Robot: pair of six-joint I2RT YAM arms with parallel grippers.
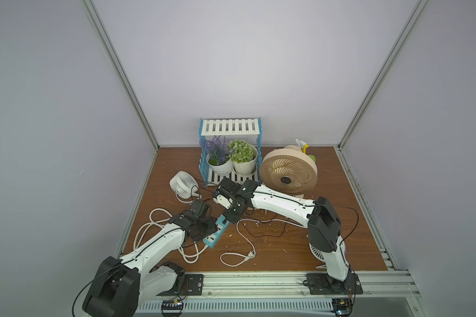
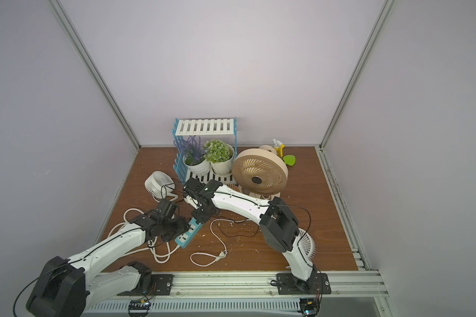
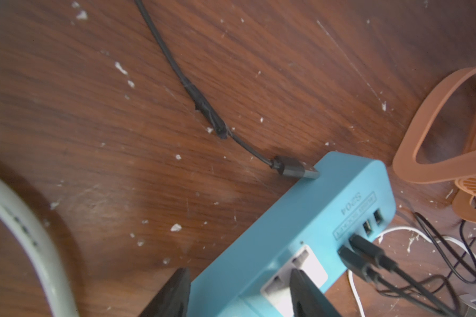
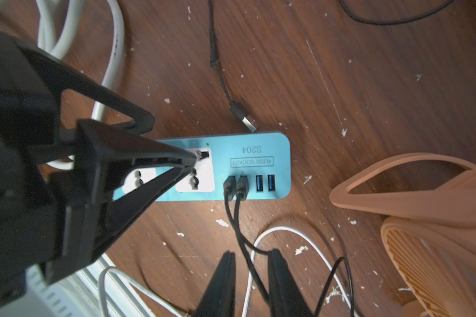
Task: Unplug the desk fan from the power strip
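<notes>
The blue power strip (image 3: 269, 237) lies on the table; two black USB plugs (image 4: 242, 187) sit in its ports, and a loose USB plug (image 4: 242, 116) lies beside it. My left gripper is shut on the strip's body; in the right wrist view its black housing covers much of the strip. My right gripper hangs over the plugged cables, fingers slightly apart; a cable passes beneath or between them, and I cannot tell whether it touches. The large beige fan (image 1: 288, 171) stands behind my arms, small white fans at left (image 1: 184, 185) and right.
A shelf (image 1: 230, 126) with two potted plants stands at the back. An orange object (image 4: 423, 206) lies beside the strip. White and black cables loop over the middle and left of the table; my two grippers are close together.
</notes>
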